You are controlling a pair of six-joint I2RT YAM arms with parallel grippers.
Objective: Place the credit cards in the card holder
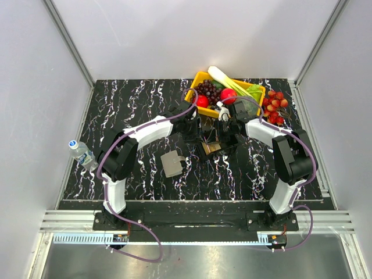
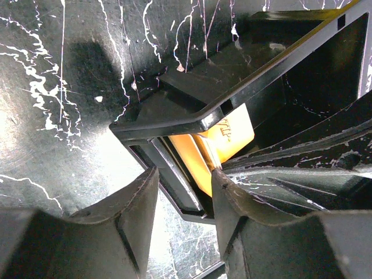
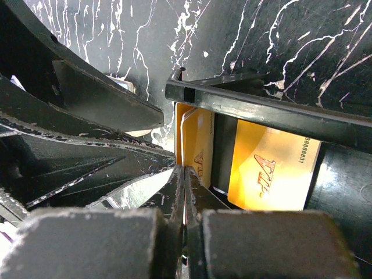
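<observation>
In the top view a grey card holder (image 1: 172, 164) with a short strap lies on the table left of a black box (image 1: 204, 152). Yellow cards are in that box: one card (image 3: 274, 165) leans flat inside, and another card (image 3: 200, 142) stands at the end wall. My right gripper is shut, its tips at the standing card's edge; whether that edge is between them is unclear. My left gripper stands part open at the box's end, one finger (image 2: 145, 195) by the wall and the other near the card (image 2: 195, 160), not closed on it.
Behind the box is a yellow basket (image 1: 201, 77) of fruit and vegetables, with red fruit (image 1: 275, 104) to its right. A water bottle (image 1: 83, 154) stands at the far left. The table front right of the holder is free.
</observation>
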